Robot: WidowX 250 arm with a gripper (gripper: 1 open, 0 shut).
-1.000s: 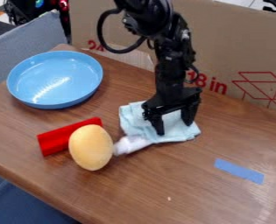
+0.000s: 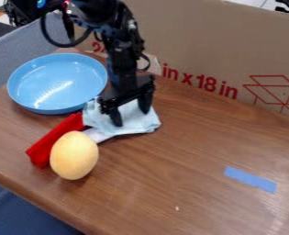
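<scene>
My black gripper [image 2: 126, 99] stands open, pointing down onto a light blue cloth [image 2: 137, 123] near the middle-left of the table. A white item [image 2: 99, 134] shows from under the cloth's left side, beside a red cylindrical object [image 2: 46, 141]. A yellow oval object [image 2: 74, 156] lies in front of these. A blue plate [image 2: 55, 85] sits behind them at the left. Whether the fingertips pinch any cloth is hidden.
A cardboard box [image 2: 238, 61] forms the back wall. A strip of blue tape [image 2: 250, 180] is on the wooden table [image 2: 195, 184], whose right part is clear. The table's edge is at lower left.
My gripper and the cloth have moved left, toward the plate. The red object and yellow object have shifted left, and the red one is turned more steeply.
</scene>
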